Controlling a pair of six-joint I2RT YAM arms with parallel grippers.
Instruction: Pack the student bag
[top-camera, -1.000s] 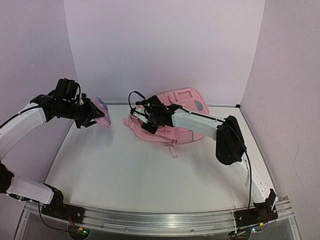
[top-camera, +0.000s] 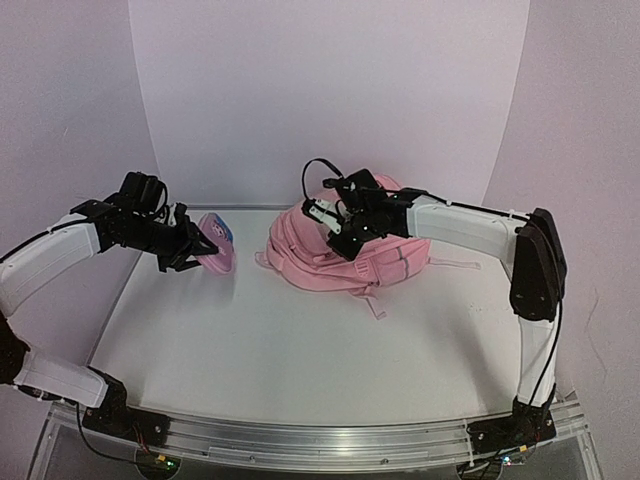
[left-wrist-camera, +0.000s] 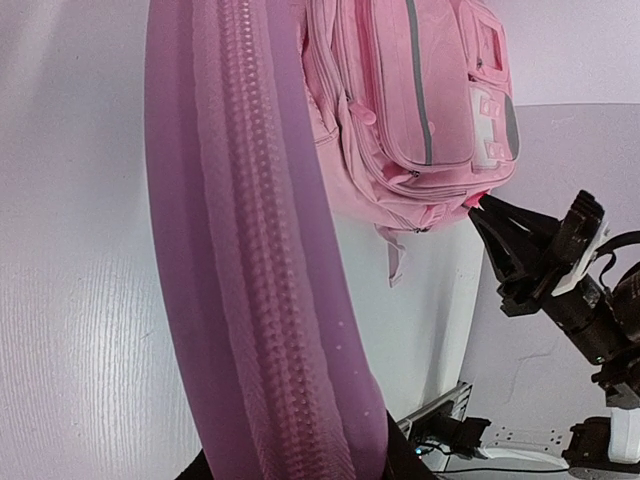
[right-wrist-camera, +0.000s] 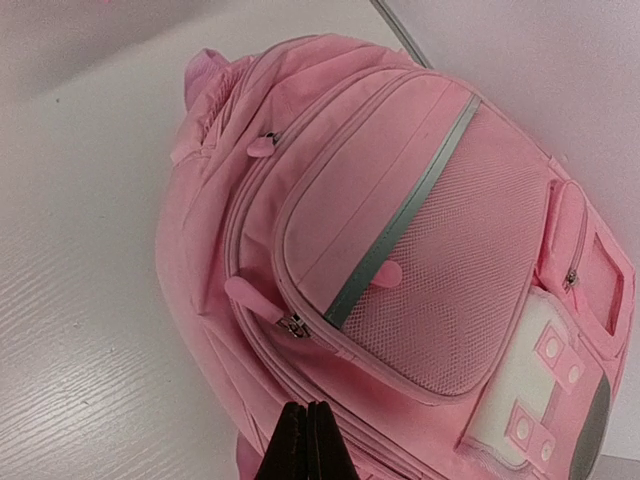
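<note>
A pink pencil case (top-camera: 221, 260) with a zipper along its edge hangs above the left side of the table, with my left gripper (top-camera: 199, 250) shut on it. It fills the middle of the left wrist view (left-wrist-camera: 255, 220). The pink backpack (top-camera: 310, 262) lies at the back centre, partly under my right arm. My right gripper is shut at the bag's edge; in the left wrist view a small bright pink bit (left-wrist-camera: 474, 200) of the bag shows at its fingertips. Its exact grip is partly hidden. In the right wrist view, zipper pulls (right-wrist-camera: 255, 298) hang on the bag's front.
Free white table (top-camera: 280, 350) lies in front of the bag. A loose strap (top-camera: 374, 304) points towards the front. Walls close in the back and both sides, and a metal rail (top-camera: 310, 440) runs along the front edge.
My right gripper has moved right, and the backpack has shifted and bunched that way with it. The left gripper and pencil case have moved slightly right and down.
</note>
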